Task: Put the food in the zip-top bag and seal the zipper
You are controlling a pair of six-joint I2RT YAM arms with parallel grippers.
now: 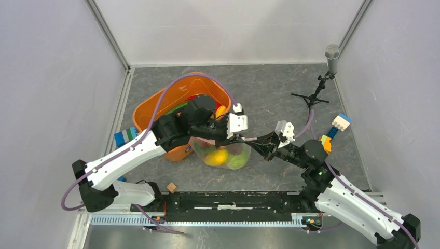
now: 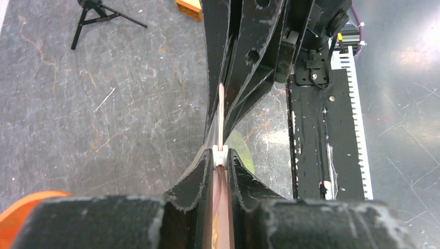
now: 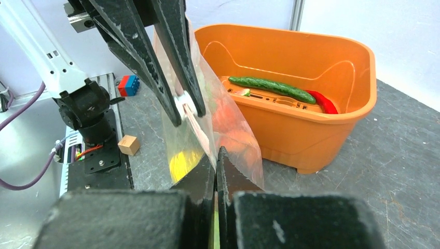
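Observation:
The clear zip top bag (image 1: 236, 156) hangs between my arms, with yellow, green and reddish food (image 1: 216, 157) inside. Its small white zipper slider is pinched by my left gripper (image 1: 238, 138), whose fingers (image 3: 182, 62) come down on it from above in the right wrist view. My right gripper is shut on the end of the pinkish zip strip (image 3: 200, 132). A short length of strip runs straight between the two grippers. Whether the zip's lips are pressed together cannot be made out.
Behind the bag stands an orange basket (image 3: 290, 44) holding a cucumber (image 3: 272, 88) and a red pepper (image 3: 324, 102). A wooden cube (image 1: 172, 187) lies near the front rail. A microphone stand (image 1: 314, 96) and toy bricks (image 1: 341, 122) are at the right.

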